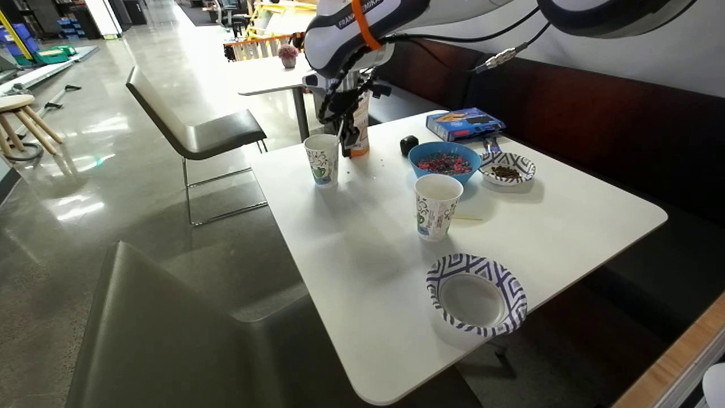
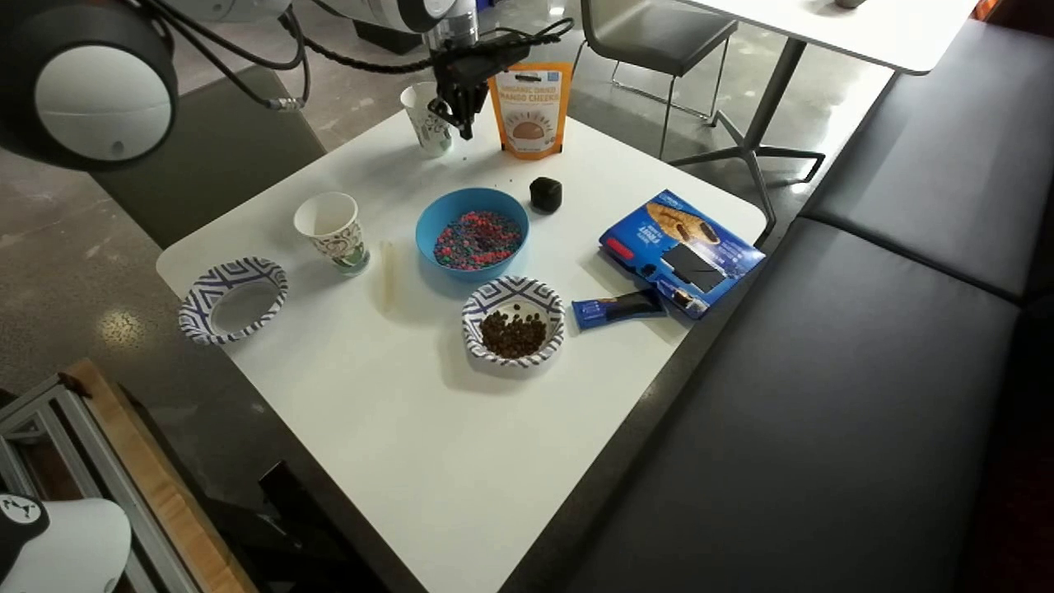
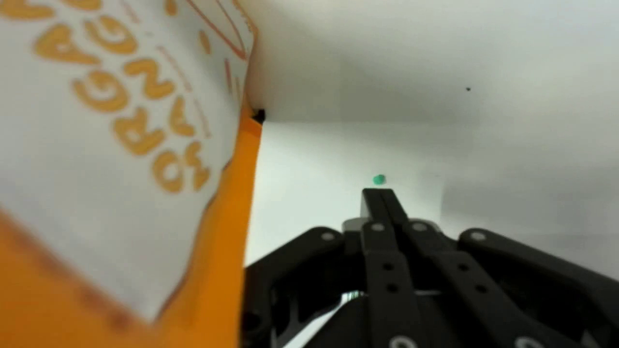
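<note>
My gripper is shut, its fingertips pressed together with nothing between them. A tiny green speck (image 3: 378, 179) lies on the white tabletop, outside the fingers and just past their tips in the wrist view. In exterior view 1 the gripper (image 1: 348, 151) hangs a little above the table, between a patterned paper cup (image 1: 322, 163) and an orange-and-white mango pouch (image 1: 361, 132). The pouch (image 3: 133, 133) fills the left of the wrist view, close beside the gripper.
A dark speck (image 3: 468, 89) lies farther off. A blue bowl (image 2: 425, 232) of coloured bits, a patterned bowl (image 2: 475, 341) of brown bits, a second cup (image 2: 336, 232), an empty bowl (image 2: 202, 296), a dark lump (image 2: 545, 194) and a blue box (image 2: 682, 252) stand around. The table's near part is bare.
</note>
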